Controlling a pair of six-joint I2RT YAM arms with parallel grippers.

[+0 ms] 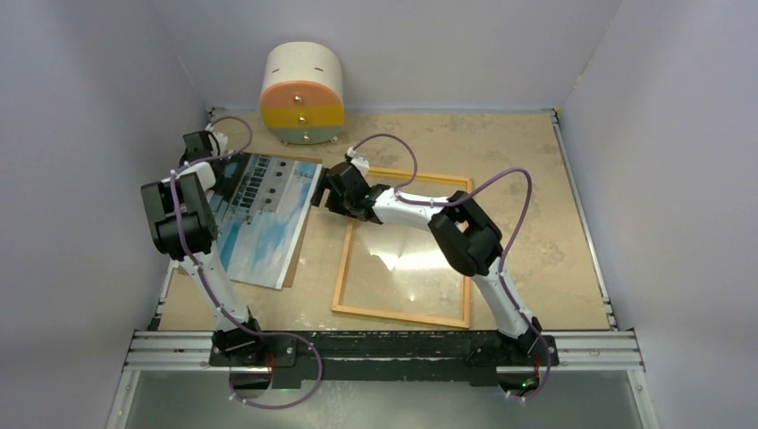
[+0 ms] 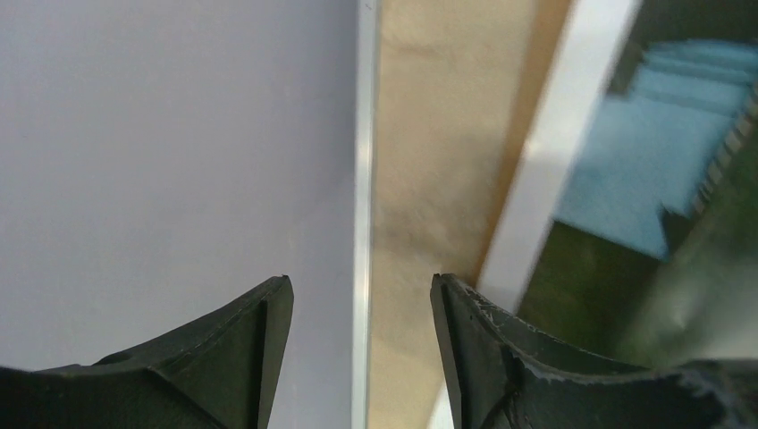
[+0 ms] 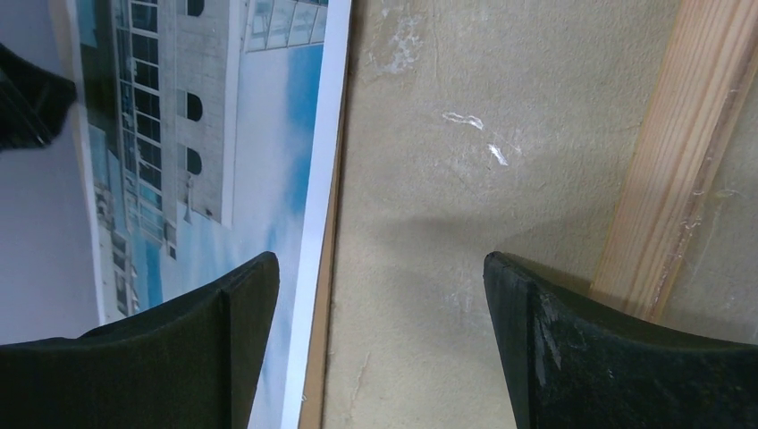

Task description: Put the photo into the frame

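Note:
The photo (image 1: 268,214), a blue-and-white print with a white border, lies on a slightly larger brown board (image 1: 295,259) at the table's left. My left gripper is at the photo's left edge, its fingers apart with nothing between them. In the left wrist view its right finger (image 2: 474,349) overlaps the white border. At the photo's right edge, my right gripper stands open. The right wrist view shows that edge passing between its fingers, nearer the left one (image 3: 241,331). The wooden frame (image 1: 402,316) lies flat to the right, partly covered by my right arm.
A rounded cabinet (image 1: 302,94) with coloured drawers stands behind the photo. The grey left wall (image 2: 179,179) is close beside my left gripper. Bare table (image 1: 536,232) extends to the right of the frame.

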